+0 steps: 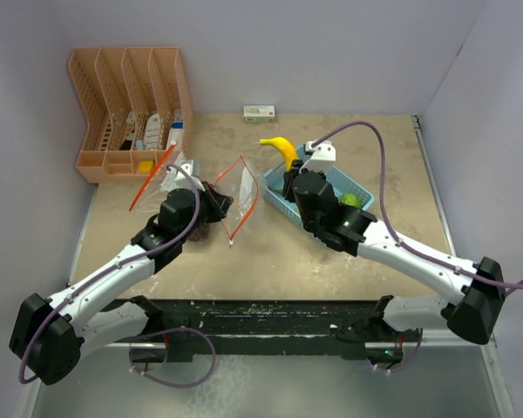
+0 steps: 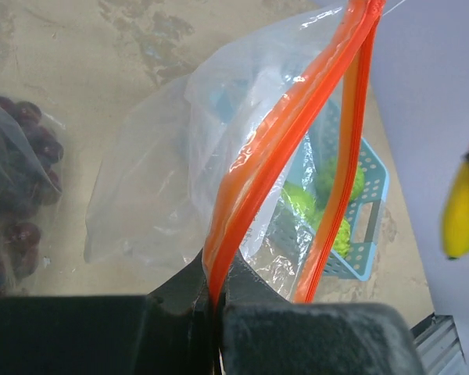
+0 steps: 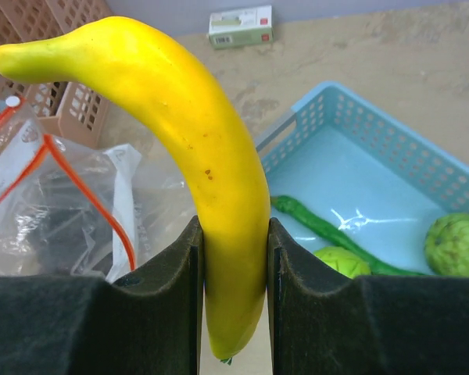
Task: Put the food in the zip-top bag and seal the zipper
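A clear zip bag (image 1: 247, 193) with an orange zipper strip stands with its mouth spread apart in the middle of the table. My left gripper is shut on one orange zipper edge (image 2: 275, 137) of it. The yellow banana (image 3: 219, 156) is upright between the fingers of my right gripper, pressed on both sides. In the top view this right gripper (image 1: 293, 178) is to the right of the bag, over the left part of the blue basket (image 1: 359, 185). Dark grapes (image 2: 31, 176) show behind clear plastic at the left wrist view's left edge.
Inside the basket are a green vegetable (image 1: 349, 200), another light green piece (image 3: 342, 261) and a long green pepper (image 3: 320, 226). A compartment rack (image 1: 113, 96) stands back left, a small box (image 1: 259, 114) at the back. The front table strip is clear.
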